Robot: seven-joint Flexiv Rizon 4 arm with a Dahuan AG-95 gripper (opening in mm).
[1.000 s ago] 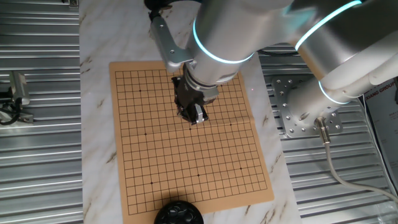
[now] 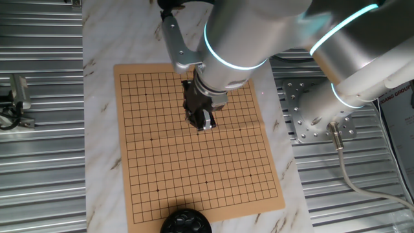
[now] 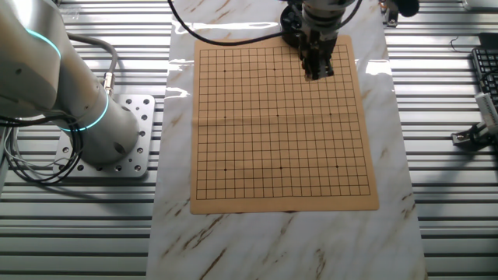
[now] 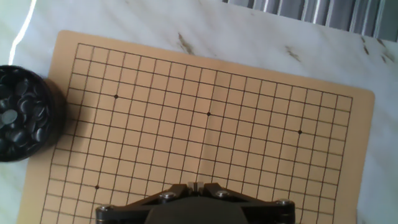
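A tan go board (image 4: 205, 149) with a black grid lies bare on the marble-patterned tabletop; I see no stones on it. At the left of the wrist view, a round black bowl (image 4: 43, 140) full of black stones (image 4: 25, 102) stands against the board's edge. In exterior view 1 the same bowl (image 2: 186, 223) is at the bottom, partly cut off. My gripper hangs over the board, well apart from the bowl. Its fingertips are together, with nothing visible between them. From the other side, the gripper (image 3: 317, 76) partly covers the bowl (image 3: 291, 27).
The robot base (image 2: 323, 110) is bolted to a slatted metal bench (image 2: 39, 175) beside the tabletop (image 3: 233, 249). A dark cable (image 3: 233, 42) runs along the arm in exterior view 2. A keyboard (image 3: 486, 74) sits at the far right. Most of the board is clear.
The upper part of my arm has shifted slightly to the right in exterior view 1, and the gripper has turned a little. Board and bowl have stayed put.
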